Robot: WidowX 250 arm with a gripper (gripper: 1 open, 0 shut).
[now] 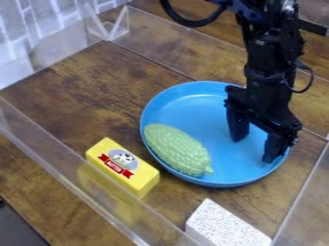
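Note:
My black gripper [257, 129] reaches down from the top right into the right half of a blue plate [194, 100], its two fingers apart and open. A pale green, textured oblong object [176, 146] lies on the left part of the plate, apart from the fingers. I see nothing held between them.
A yellow box [122, 165] with a red label lies at the front left, outside the plate. A white speckled block [226, 227] is at the front right. Clear plastic walls edge the wooden surface [77, 96], whose upper left is free.

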